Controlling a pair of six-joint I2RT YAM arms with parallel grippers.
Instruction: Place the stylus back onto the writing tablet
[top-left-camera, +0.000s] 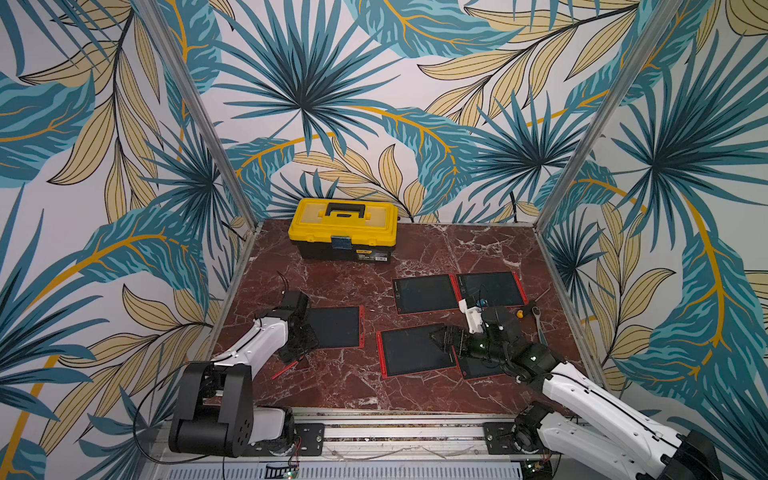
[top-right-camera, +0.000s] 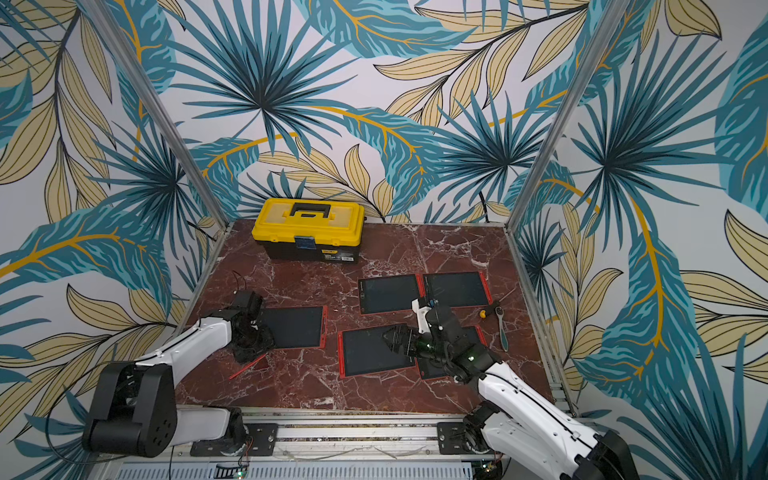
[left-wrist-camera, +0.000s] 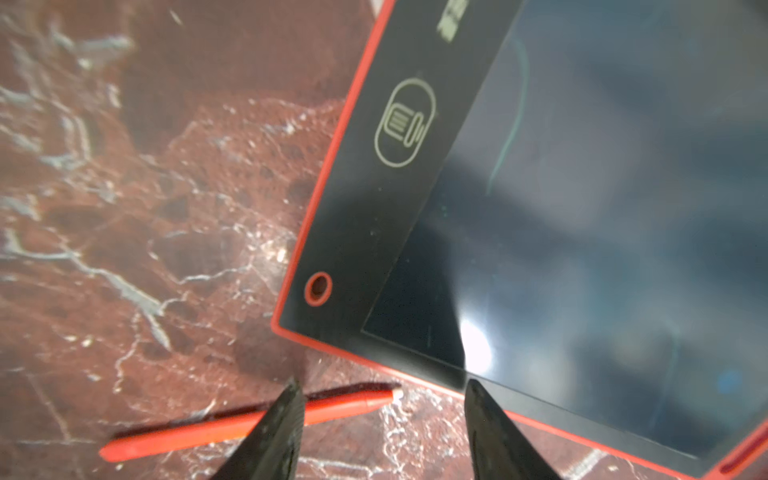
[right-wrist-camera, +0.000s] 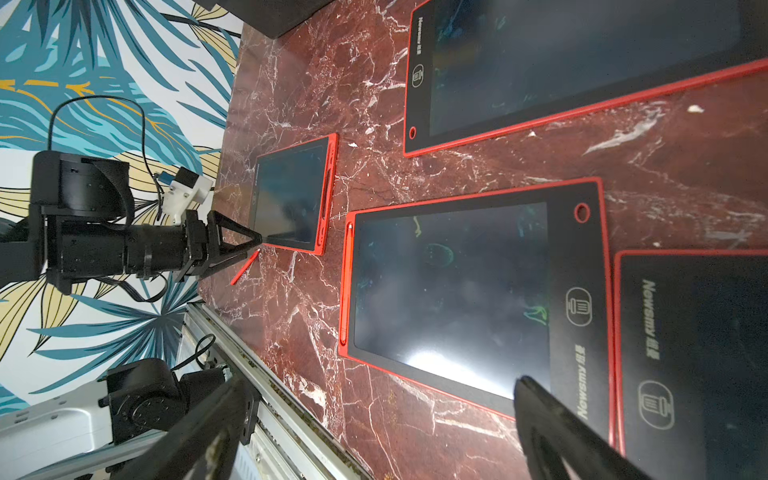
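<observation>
A red stylus lies on the marble table just off the near edge of the left writing tablet, its pale tip pointing toward that edge. My left gripper hangs over the stylus's tip end with its fingers part open; one finger overlaps the shaft in the left wrist view, and nothing is gripped. At the far end of the same tablet, a red slot strip shows in the right wrist view. My right gripper stands open and empty above another red-framed tablet.
Several more red-framed tablets, such as one at the back, lie on the right half. A yellow toolbox stands at the back left. Some hand tools, including a wrench, lie at the right edge. Bare marble shows in front.
</observation>
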